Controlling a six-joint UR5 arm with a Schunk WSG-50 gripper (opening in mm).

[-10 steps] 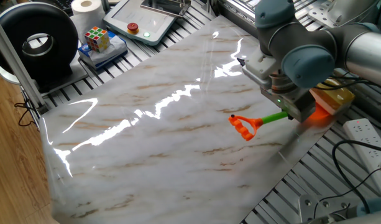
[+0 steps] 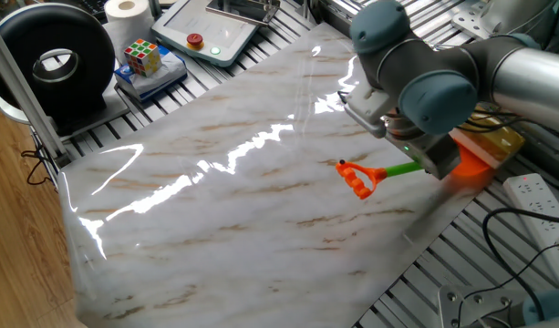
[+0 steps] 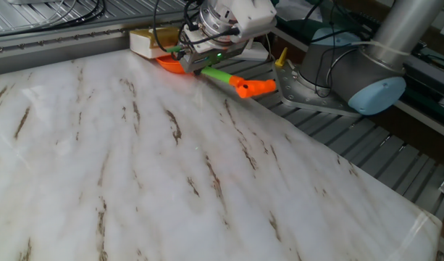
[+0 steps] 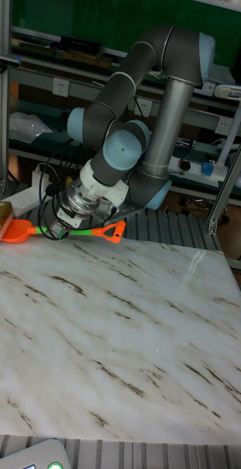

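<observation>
A toy shovel with an orange loop handle (image 2: 357,179), a green shaft (image 2: 404,169) and an orange blade (image 2: 471,164) is at the table's edge near the arm. My gripper (image 2: 434,170) is around the shaft between handle and blade and appears shut on it; the fingertips are mostly hidden. In the second exterior view the handle (image 3: 252,88) sticks out to the right of the gripper (image 3: 198,71), and the blade (image 3: 172,65) lies left, beside the box. The third exterior view shows the shovel's blade (image 4: 17,231) close to that box as well.
A yellow-and-white box (image 3: 143,42) stands against the blade. A power strip (image 2: 538,202) with cables is near the arm. The marbled tabletop (image 2: 233,237) is clear. A puzzle cube (image 2: 142,56) and a tablet-like panel (image 2: 206,27) lie beyond it.
The arm and gripper have shifted slightly left in the first exterior view. The shovel's handle has moved up a little and turned slightly with them.
</observation>
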